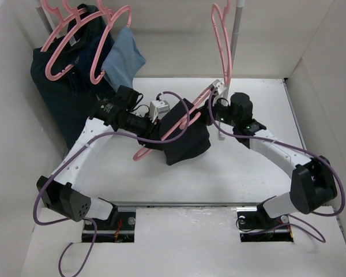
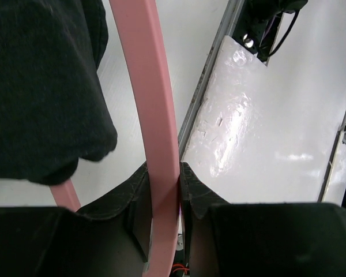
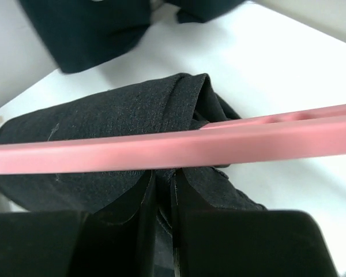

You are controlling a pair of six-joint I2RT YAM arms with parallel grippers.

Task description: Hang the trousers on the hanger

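Observation:
Black trousers [image 1: 187, 138] hang bunched around a pink hanger [image 1: 172, 130] between my two arms. In the left wrist view the hanger bar [image 2: 147, 81] runs across the gap of my left gripper, and its dark fingers lie close on either side; whether they grip it is unclear. To the left of that bar is the trousers' edge [image 2: 46, 98]. My right gripper is shut on a fold of the trousers [image 3: 121, 109], just below the hanger bar [image 3: 161, 150]. Part of the hanger's lower bar is hidden by the cloth.
At the top left, several pink hangers [image 1: 106, 37] carry dark garments [image 1: 57, 86] and a blue cloth [image 1: 123, 60]. Another pink hanger part [image 1: 222, 46] rises beside the grey pole [image 1: 236, 34]. Purple cables [image 1: 81, 153] loop over both arms. The white table [image 1: 248, 173] is clear near the front.

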